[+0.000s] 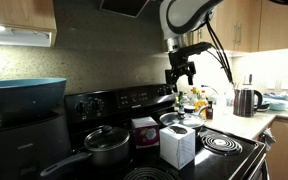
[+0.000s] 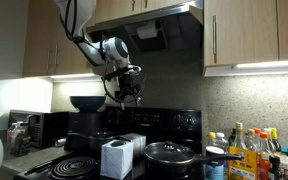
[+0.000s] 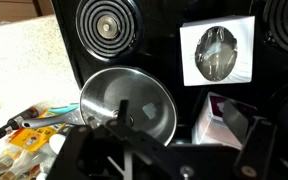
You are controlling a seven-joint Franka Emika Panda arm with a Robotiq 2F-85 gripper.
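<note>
High over the stove hangs my gripper (image 1: 181,86), its fingers spread and nothing between them. In the wrist view the open gripper looks down on the stove from above, well clear of everything. A white box (image 3: 216,52) with an oval window stands on the cooktop. Close to it is a second box (image 3: 224,122), white with dark red, partly covered by a finger in that view. A shiny round pan or lid (image 3: 134,100) lies beside the boxes. The lidded dark pot (image 1: 108,148) sits at the left in exterior view 1.
Coil burners (image 1: 221,143) show bare on the black stove. A large blue pan (image 1: 24,98) rests on a dark appliance at the left. Several bottles (image 2: 254,145) crowd the counter, and a black kettle (image 1: 246,101) stands farther back.
</note>
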